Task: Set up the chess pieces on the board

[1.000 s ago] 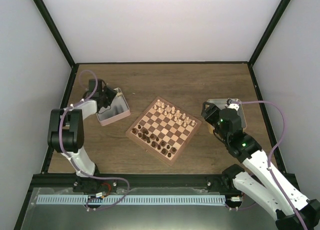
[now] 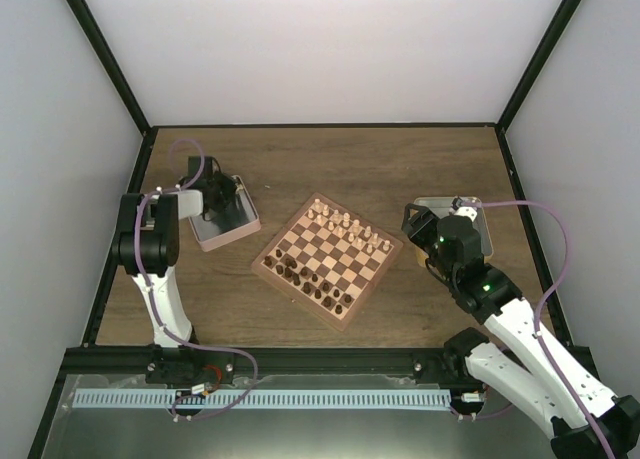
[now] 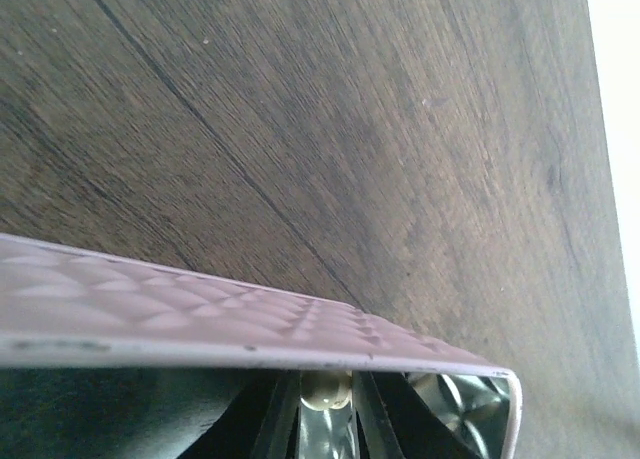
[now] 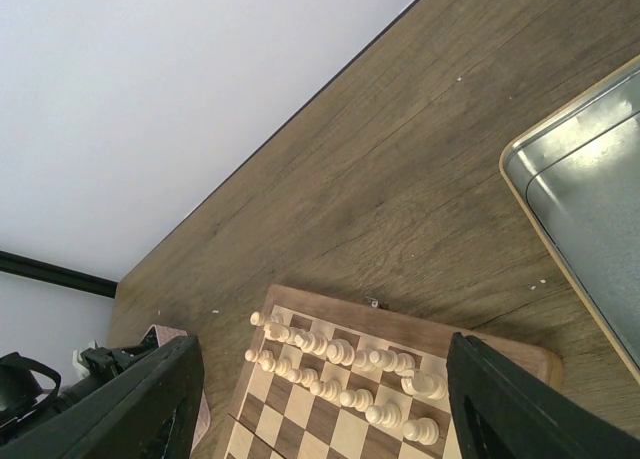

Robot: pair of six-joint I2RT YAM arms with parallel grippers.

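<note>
The chessboard (image 2: 327, 259) holds light pieces along its upper-right side and dark pieces along the lower-left, also visible in the right wrist view. My left gripper is down inside the pink box (image 3: 160, 309), its fingers part open around a light chess piece (image 3: 326, 389) by the wall; whether it grips the piece is unclear. My right gripper hangs open above and beside the board (image 4: 300, 419), with nothing visibly held.
A metal tray (image 4: 590, 229) lies at the right, partly behind the right arm in the top view. The table's back middle (image 2: 350, 159) is clear. Walls frame the table.
The left arm has shifted and turned slightly over the box, lowering into it. The right arm and the board look unchanged.
</note>
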